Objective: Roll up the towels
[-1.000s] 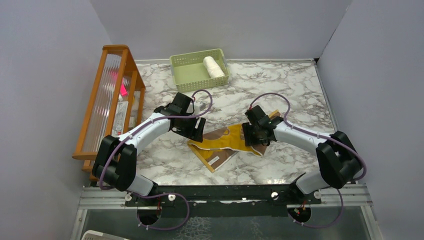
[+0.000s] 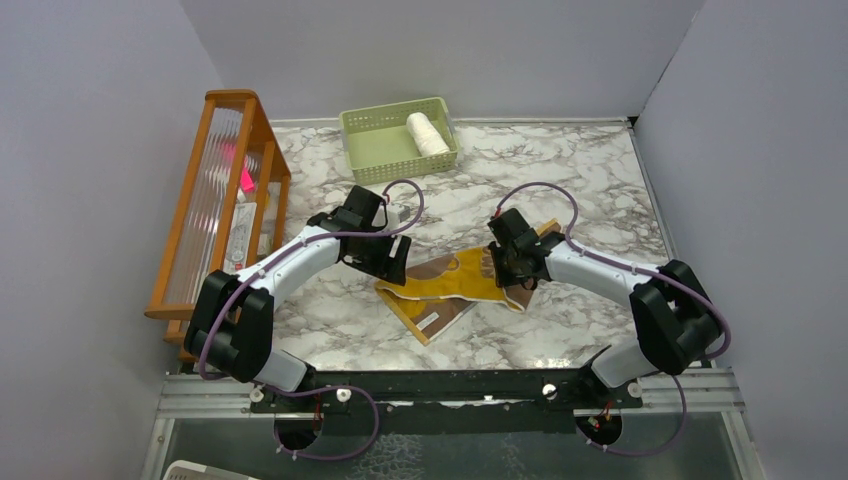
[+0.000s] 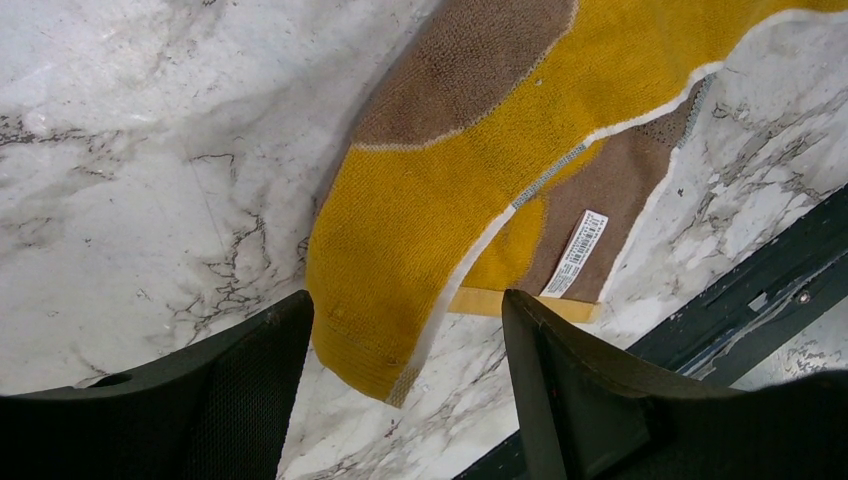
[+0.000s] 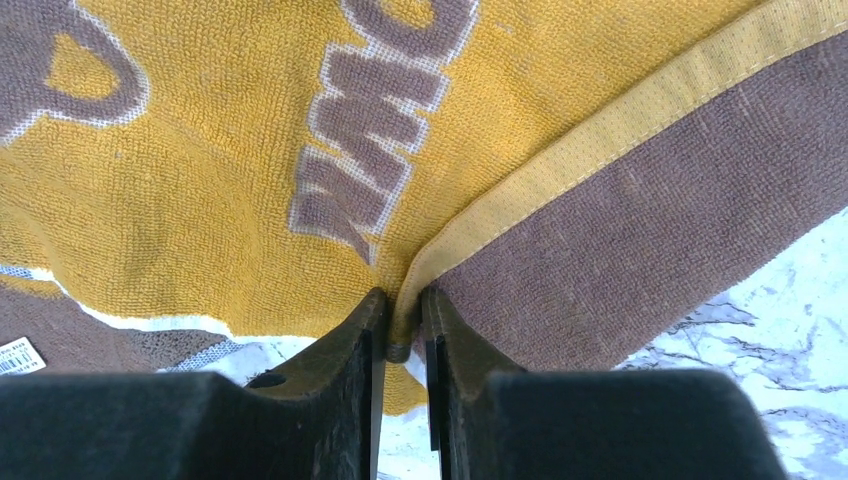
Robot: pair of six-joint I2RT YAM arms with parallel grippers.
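Observation:
A yellow and brown towel (image 2: 470,284) lies crumpled and partly folded over itself on the marble table. In the left wrist view, its yellow corner (image 3: 375,300) with a white edge shows between the spread fingers of my left gripper. That gripper stands open, and nothing is pinched in it. Seen from the right wrist, the fingers of my right gripper are close together around a bunched fold of the towel's yellow hem (image 4: 540,190). Its brown side (image 4: 650,220) spreads to the right of that fold.
A green basket (image 2: 375,142) at the back holds a rolled white towel (image 2: 427,134). To the left stands a wooden rack (image 2: 247,97). Bare marble lies behind the towel and along the front.
My right gripper's fingers have drawn together around the fold of the towel. The left arm and the rest of the towel look unchanged.

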